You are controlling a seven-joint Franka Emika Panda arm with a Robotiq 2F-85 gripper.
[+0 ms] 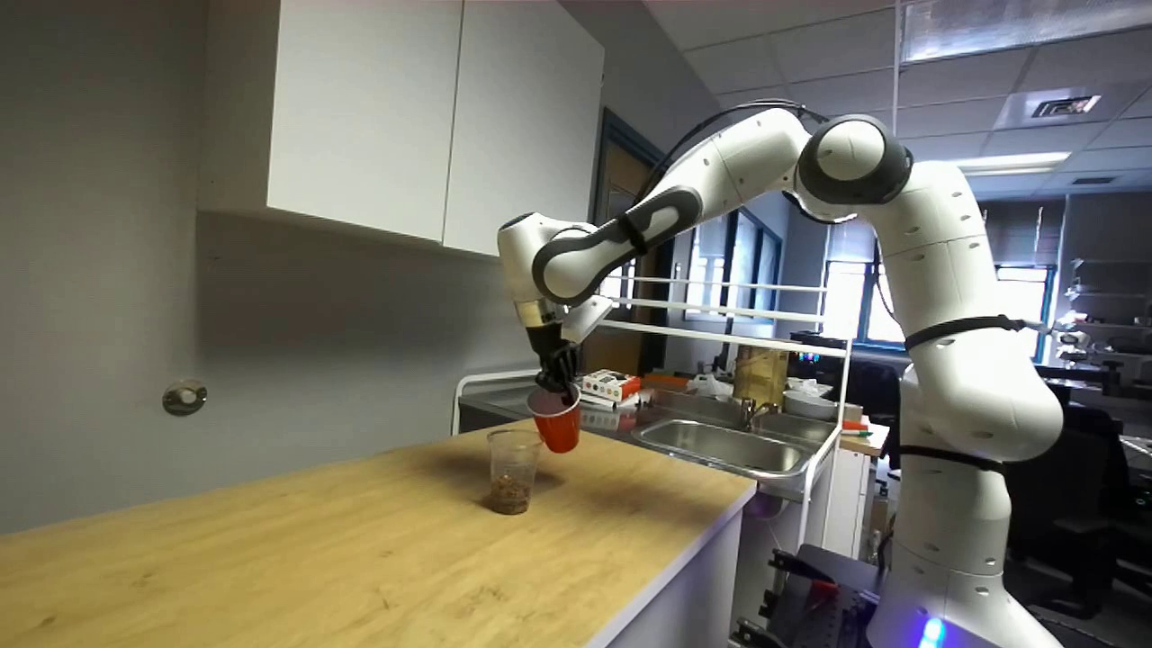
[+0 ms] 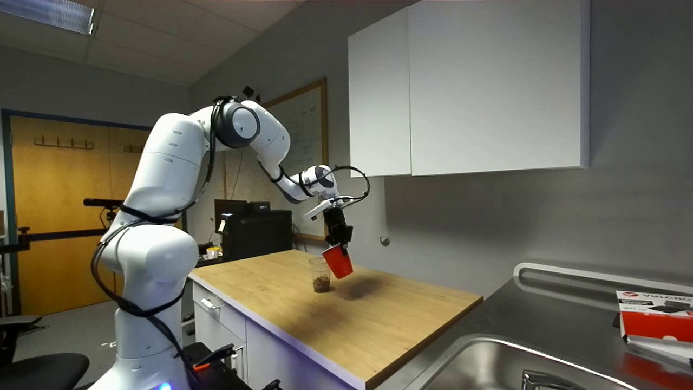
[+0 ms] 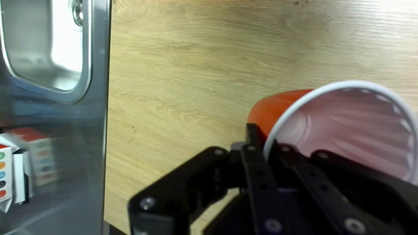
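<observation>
A red cup [image 1: 557, 427] with a white inside hangs above the counter, tilted with its mouth toward a clear cup. My gripper is shut on its wall, with the white rim passing between the fingers. In the wrist view the visible inside of the red cup [image 3: 345, 129] looks empty. The clear plastic cup [image 1: 512, 472] stands upright on the counter with brown bits in its bottom. It is just left of the red cup in both exterior views, and the red cup's rim is close to its top. Whether they touch I cannot tell.
The wooden counter [image 1: 356, 529] is otherwise clear. A metal sink [image 1: 713, 441] adjoins it, with boxes [image 1: 611, 385] on the metal top. White wall cabinets [image 1: 367, 119] hang above the counter's back.
</observation>
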